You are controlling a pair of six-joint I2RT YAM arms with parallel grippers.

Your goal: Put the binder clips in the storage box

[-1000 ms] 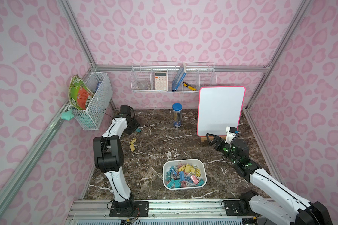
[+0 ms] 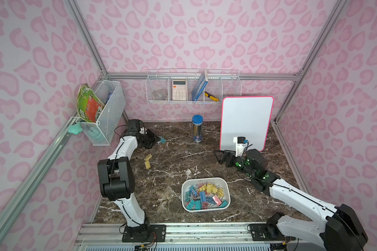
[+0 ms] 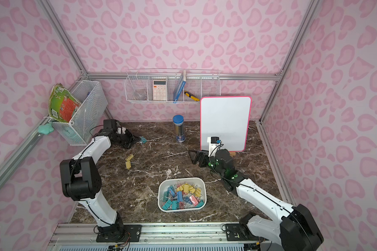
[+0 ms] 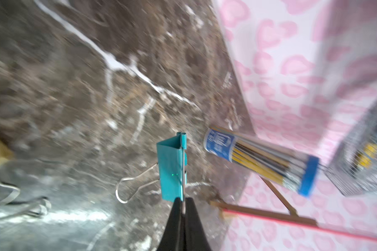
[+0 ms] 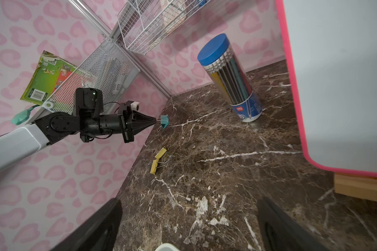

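My left gripper [image 2: 155, 139] is at the back left, shut on a teal binder clip [image 4: 170, 167] by its thin wire handle, as the left wrist view shows. Two yellow binder clips [image 2: 147, 163] lie on the marble top in front of it. The white storage box [image 2: 183, 194], full of coloured clips, stands at the front middle. My right gripper [image 2: 219, 155] hangs open before the whiteboard, behind and right of the box, nothing between its fingers.
A pencil canister [image 2: 197, 128] stands at the back middle, a whiteboard [image 2: 245, 121] at the back right. Wire baskets hang on the left [image 2: 113, 108] and back wall. The middle of the top is clear.
The teal clip has moved slightly right and up with my left gripper. My right gripper has moved left, toward the middle.
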